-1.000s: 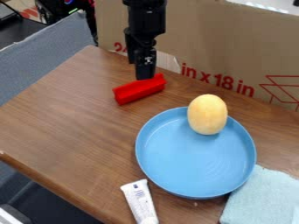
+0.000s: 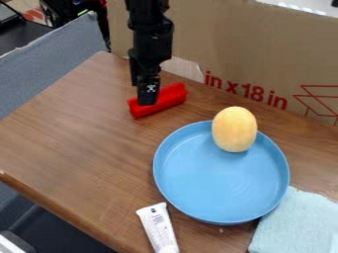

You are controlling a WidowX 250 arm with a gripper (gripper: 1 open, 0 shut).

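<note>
My black gripper (image 2: 148,91) points straight down at the back of the wooden table, open, its fingertips low at the upper-left half of a red cylinder (image 2: 164,100) that lies on its side. Whether the fingers straddle the cylinder or hang just behind it is hard to tell. A blue plate (image 2: 211,188) sits to the right front, with a yellow round object (image 2: 235,129) on its back edge.
A white tube (image 2: 157,227) lies near the front edge. A pale blue cloth (image 2: 297,225) is at the lower right. A cardboard wall (image 2: 251,49) stands behind. The left of the table (image 2: 73,138) is clear.
My gripper has moved down and a little to the left, toward the red cylinder. The other objects are where they were.
</note>
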